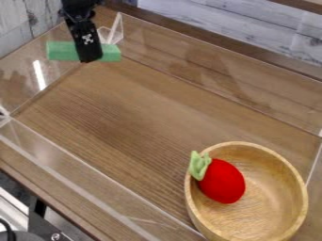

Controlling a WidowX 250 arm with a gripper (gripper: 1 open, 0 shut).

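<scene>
My black gripper (pixel 85 38) is at the top left, shut on a green object (pixel 98 53) held across its fingers above the table. A red tomato-like toy (pixel 223 182) with a light green leafy top lies in a round wooden bowl (pixel 262 218) at the lower right.
The wooden table (pixel 151 113) is clear through its middle and right back. A pale, partly see-through item stands behind the green object at the top left, too small to identify. A grey wall and the table's raised edge border the left side.
</scene>
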